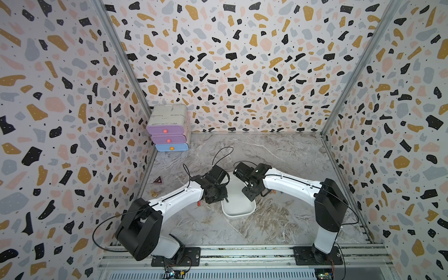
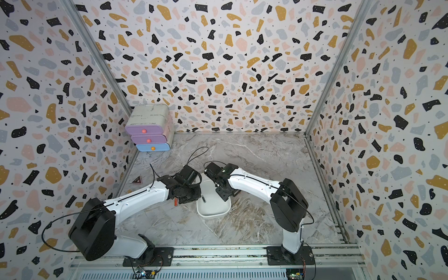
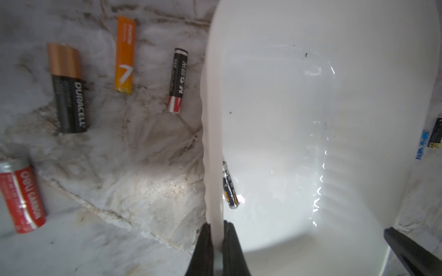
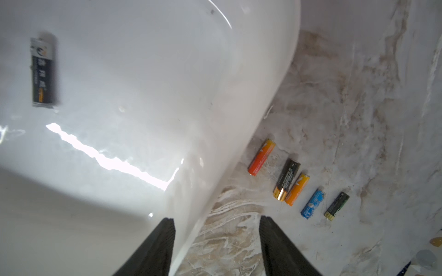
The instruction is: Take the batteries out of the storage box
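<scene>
The white storage box (image 1: 240, 215) sits between both arms. One dark battery with a pale end lies on its floor; in the left wrist view this battery (image 3: 230, 186) is close to the left wall, partly hidden by the rim. My left gripper is shut with the box's left rim between its fingers. Over the box's right side, my right gripper stands open with nothing between its fingers; the battery is well off to its upper left in that wrist view.
Left of the box lie several batteries, among them a Duracell cell (image 3: 69, 92) and a red cell (image 3: 23, 195). More small batteries, including a blue one (image 4: 313, 203), lie right of it. A drawer unit (image 1: 169, 128) stands at the back left.
</scene>
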